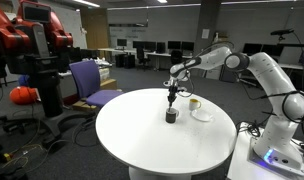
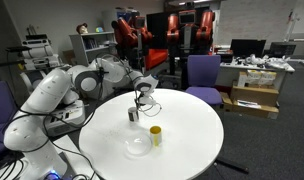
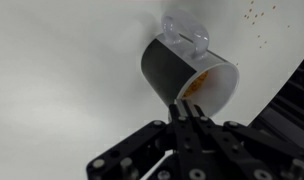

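A dark mug (image 3: 170,72) with a white inside and a pale handle fills the middle of the wrist view. Orange bits lie inside it, and its open mouth faces the lower right of that view. My gripper is shut, its tips right by the mug's rim; whether they touch it or reach inside cannot be told. In exterior view 1 the gripper (image 1: 172,100) points down just above the mug (image 1: 171,116), which stands on the round white table. The second exterior view shows the same mug (image 2: 133,115) below the arm.
A yellow mug (image 2: 155,134) and a white plate (image 2: 138,146) stand near the dark mug. Several small orange crumbs (image 3: 254,15) are scattered on the table beside it. The front and left of the white table (image 1: 142,140) are bare.
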